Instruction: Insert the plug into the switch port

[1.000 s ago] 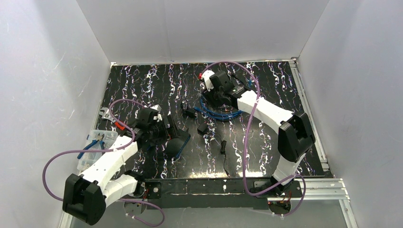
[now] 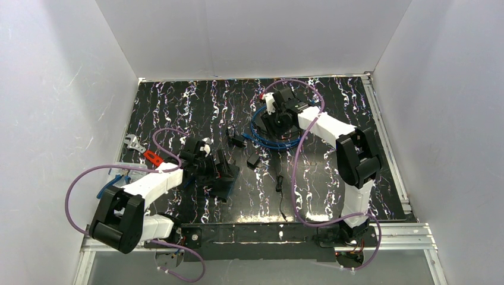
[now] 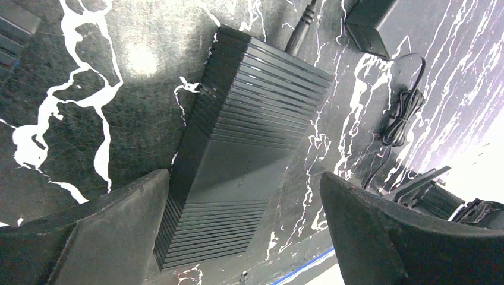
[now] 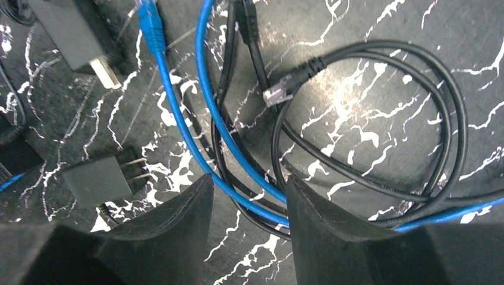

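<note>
A black ribbed box, apparently the switch (image 3: 255, 154), lies on the table at the lower left in the top view. My left gripper is open over it, one finger close against its left side and the other apart on the right. Its port openings do not show. A black cable's clear plug (image 4: 278, 94) rests among the coils, pointing left. Below it in the right wrist view, my right gripper stands open above the cables, apart from that plug. The blue cable's plug (image 4: 153, 27) lies at the upper left of that view.
A power adapter (image 4: 107, 178) with two prongs and another black box (image 4: 77, 35) lie left of the cables. A bundled black cord (image 2: 279, 184) sits front centre. A red-handled wrench (image 2: 153, 157) and a clear bin (image 2: 126, 172) are at far left.
The left arm has moved right and down over the black box, which now sits turned slightly. My right gripper has shifted a little right, still above the coiled cables.
</note>
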